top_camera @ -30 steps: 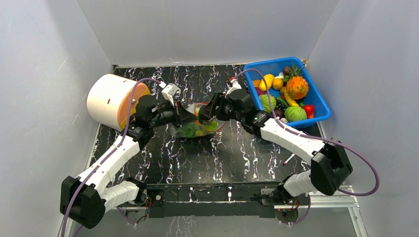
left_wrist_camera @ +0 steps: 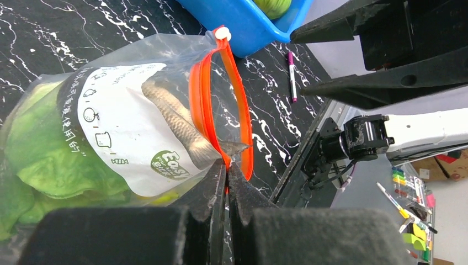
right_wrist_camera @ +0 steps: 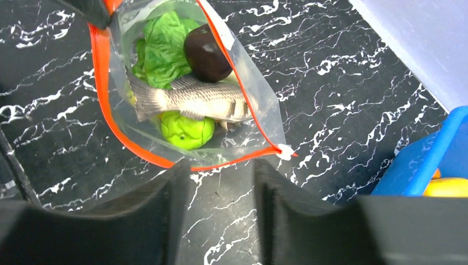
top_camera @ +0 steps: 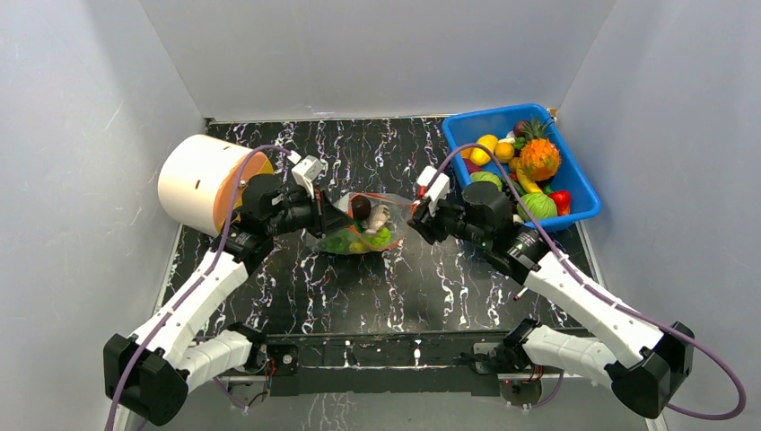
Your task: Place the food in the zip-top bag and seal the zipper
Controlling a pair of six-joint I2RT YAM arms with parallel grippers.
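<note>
A clear zip top bag (top_camera: pixel 332 235) with an orange zipper rim (right_wrist_camera: pixel 107 110) lies on the dark table, its mouth gaping to the right. Inside are a fish (right_wrist_camera: pixel 193 100), a dark round item (right_wrist_camera: pixel 207 53), green leaves (right_wrist_camera: pixel 163 55) and a bright green piece (right_wrist_camera: pixel 186 130). In the left wrist view the fish's tail (left_wrist_camera: pixel 234 148) reaches to the mouth. My left gripper is shut on the bag's orange edge. Just right of the mouth, my right gripper is open with an empty gap. The white slider (right_wrist_camera: pixel 285 152) sits at the rim's far corner.
At the right stands a blue bin (top_camera: pixel 574 175) full of toy produce. A big white roll (top_camera: pixel 202 184) is by the left wall. A marker (top_camera: pixel 524 290) lies near the front right. The table's front middle is clear.
My right gripper has drawn back to the right and down from the bag's mouth, uncovering the fish and dark item inside. The left arm has barely moved.
</note>
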